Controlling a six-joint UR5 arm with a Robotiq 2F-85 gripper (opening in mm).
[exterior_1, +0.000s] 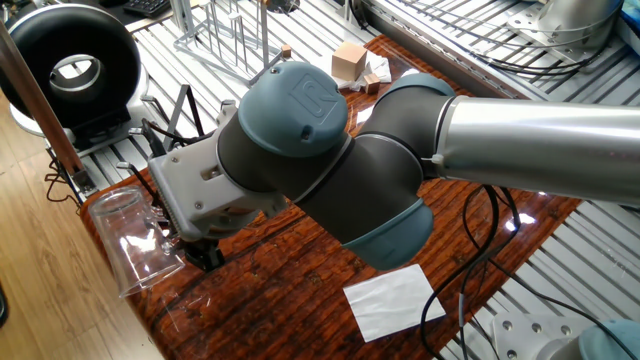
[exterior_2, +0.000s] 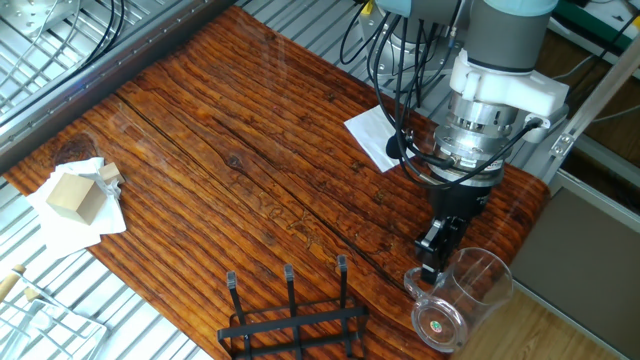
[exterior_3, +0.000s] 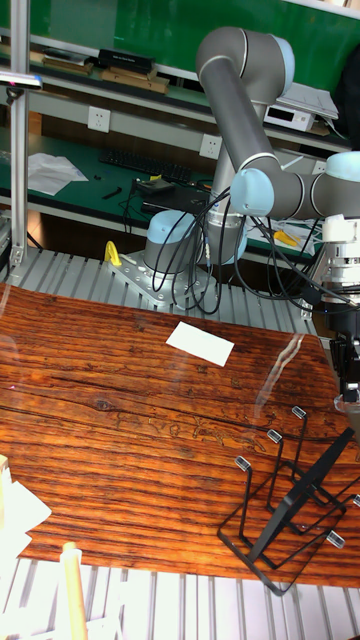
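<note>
A clear glass mug (exterior_2: 465, 295) is at the table's edge, its rim toward the upper right and a small green mark on its base in exterior view 2. My gripper (exterior_2: 431, 268) is at the mug's handle (exterior_2: 415, 284), its dark fingers close together and seemingly shut on it. Exterior view 1 shows the mug (exterior_1: 132, 245) beside the gripper, which is largely covered by the wrist. Whether the mug touches the table cannot be told. A black rack (exterior_2: 292, 322) with upright prongs stands close by on the table.
On the wooden table (exterior_3: 128, 405) lies a white sheet (exterior_3: 200, 345). Wooden blocks (exterior_2: 77, 198) rest on white paper at the far corner. Cables (exterior_1: 490, 240) hang from the arm. The middle of the tabletop is clear.
</note>
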